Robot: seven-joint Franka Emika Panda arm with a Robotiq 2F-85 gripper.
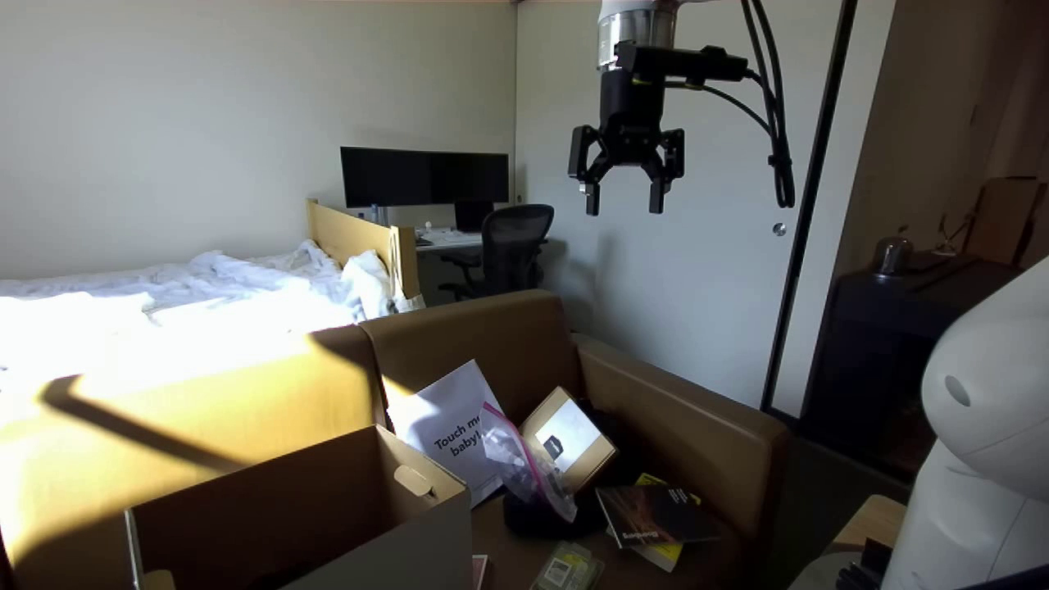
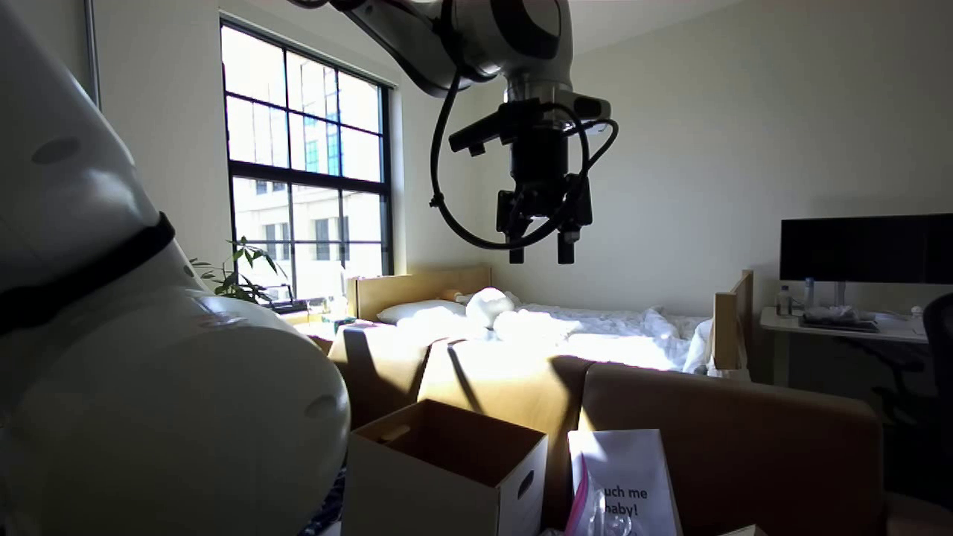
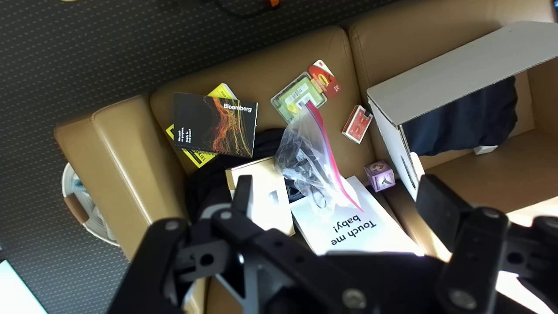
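Observation:
High above the sofa, my gripper (image 1: 624,201) hangs open, its fingers pointing down and only air between them. Below it in the wrist view lie a clear plastic bag (image 3: 303,149) with a pink zip, a white "Touch me baby!" sheet (image 3: 335,222), and a small cardboard box (image 3: 269,196). A black Bloomberg notebook (image 3: 201,123) rests over a yellow book (image 3: 222,92). Nearer the seat's front edge are a clear green package (image 3: 293,99) and a red card pack (image 3: 358,124). A purple cube (image 3: 380,177) sits beside the large carton.
The large open carton (image 2: 420,491) stands on the sofa with dark cloth (image 3: 460,123) inside. A sofa armrest (image 1: 678,393) and backrest (image 1: 472,334) bound the seat. The air around my gripper is clear.

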